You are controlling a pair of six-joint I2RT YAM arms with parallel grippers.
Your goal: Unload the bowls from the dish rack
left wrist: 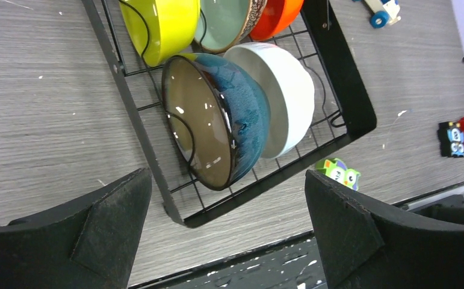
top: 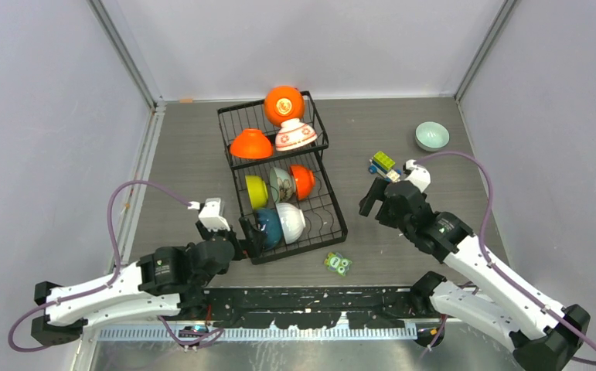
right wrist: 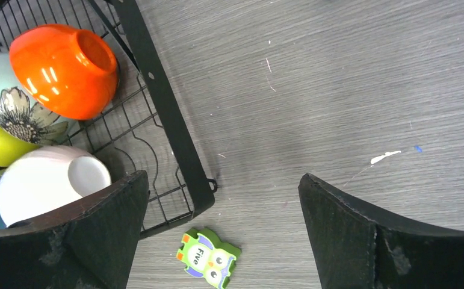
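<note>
A two-tier black dish rack (top: 330, 232) holds bowls: orange bowls (top: 251, 143), a patterned white bowl (top: 295, 137) on top; yellow (left wrist: 157, 24), floral (right wrist: 15, 117), orange, blue (left wrist: 244, 120) and white (left wrist: 292, 90) bowls below. A pale green bowl (top: 432, 135) stands on the table at back right. My left gripper hangs open over the lower tier's front-left corner, by the blue bowl, nothing between its fingers. My right gripper is open and empty, right of the rack.
A toy car (top: 384, 164) lies right of the rack, an owl block (right wrist: 208, 259) at its front, more small toys (left wrist: 461, 135) at front right. Table space is clear left of the rack; walls enclose the table.
</note>
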